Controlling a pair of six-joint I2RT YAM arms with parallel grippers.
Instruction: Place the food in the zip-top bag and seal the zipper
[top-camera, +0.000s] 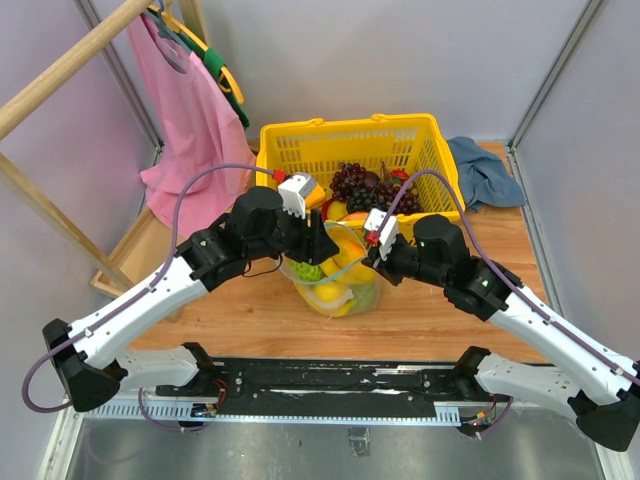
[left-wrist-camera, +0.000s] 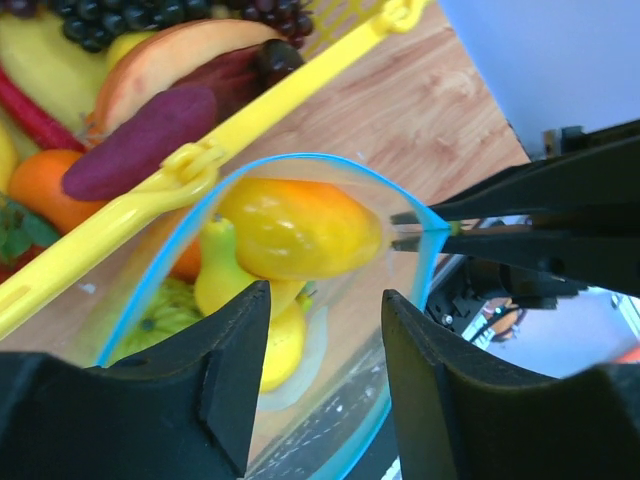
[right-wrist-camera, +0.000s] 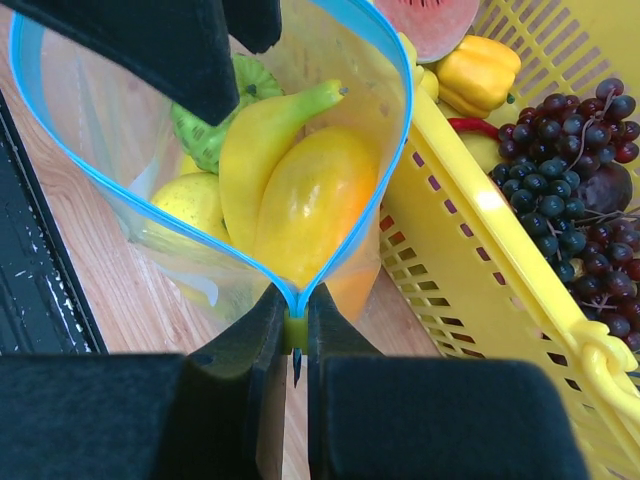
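Observation:
The clear zip bag (right-wrist-camera: 145, 228) with a blue rim stands open before the basket, holding yellow pepper-like food (left-wrist-camera: 300, 230), a banana-shaped piece (right-wrist-camera: 255, 165), green produce (right-wrist-camera: 205, 135) and rounder yellow pieces. My right gripper is shut on the bag's rim at its corner. My left gripper is open over the bag's mouth, its fingers apart, with the bag showing between and beyond them.
The yellow basket (top-camera: 290, 140) behind the bag holds grapes, peppers and other food. A pink garment (top-camera: 185, 170) hangs at left; a blue cloth (top-camera: 480, 180) lies at right. Bare wood shows on either side in front.

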